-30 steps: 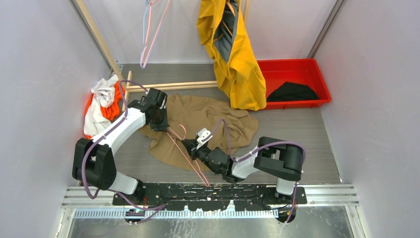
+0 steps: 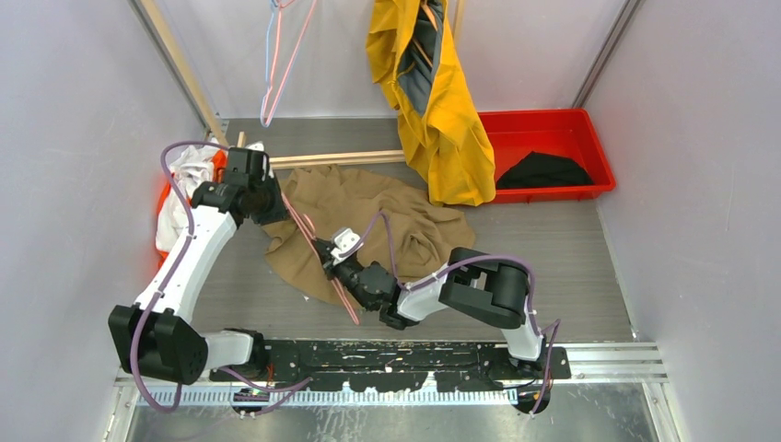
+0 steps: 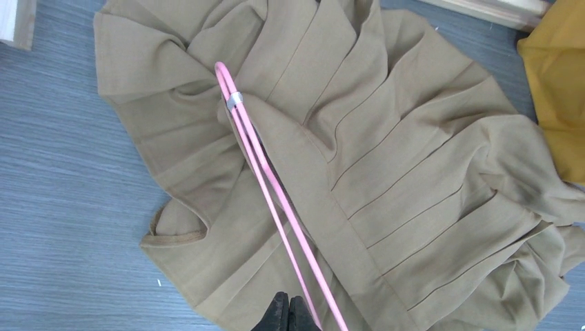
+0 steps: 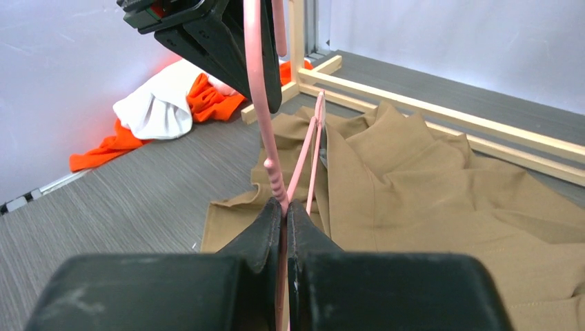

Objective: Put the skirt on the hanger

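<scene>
The khaki skirt lies crumpled on the floor, with a long strip and pleats showing in the left wrist view. A pink wire hanger slants over it, one narrow end over the skirt's opening. My right gripper is shut on the hanger's wire, low over the skirt. My left gripper is at the hanger's far upper end in the top view. Its fingertips look shut; whether any wire is between them is unclear.
A yellow garment hangs at the back. The red tray with dark cloth is at the right. White and orange cloths lie left. A wooden rail runs behind the skirt; pink and blue hangers hang above.
Both arms have moved leftward and the hanger has shifted left and up in the top view, with my right gripper still holding it.
</scene>
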